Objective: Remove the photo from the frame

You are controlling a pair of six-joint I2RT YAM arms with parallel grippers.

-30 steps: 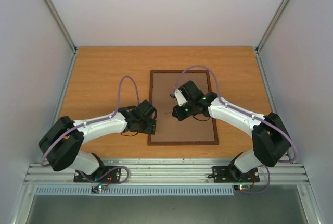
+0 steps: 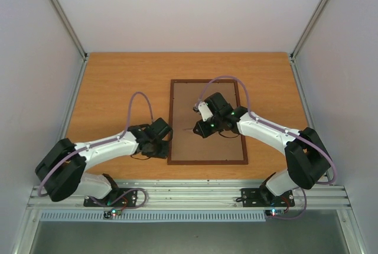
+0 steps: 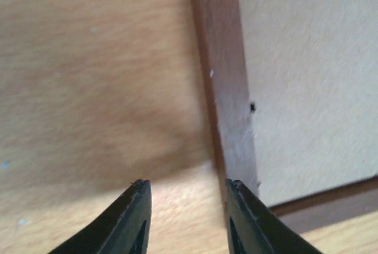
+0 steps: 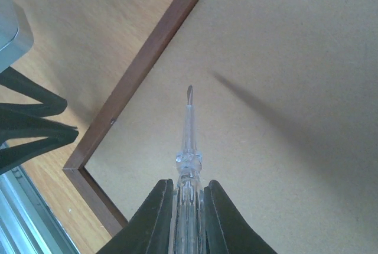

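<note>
The brown picture frame [image 2: 237,162] lies back side up on the table, its plain backing board [image 2: 189,94] still inside the border. A clear-handled screwdriver [image 4: 188,142] points out over the board, and my right gripper is shut on its handle. Its tip is clear of the surface, with a shadow on the board. My left gripper is open at the frame's left side near the bottom corner, nothing between its fingers; one fingertip [image 3: 236,190] overlaps the frame's edge in the left wrist view. No photo shows.
Wooden table [image 2: 124,77] lies bare to the left, behind and right of the frame. A metal rail [image 2: 189,186] runs along the front edge, and pale walls close in the sides and back.
My left arm moved slightly left to the frame's left edge. The right arm with the screwdriver has stayed almost still.
</note>
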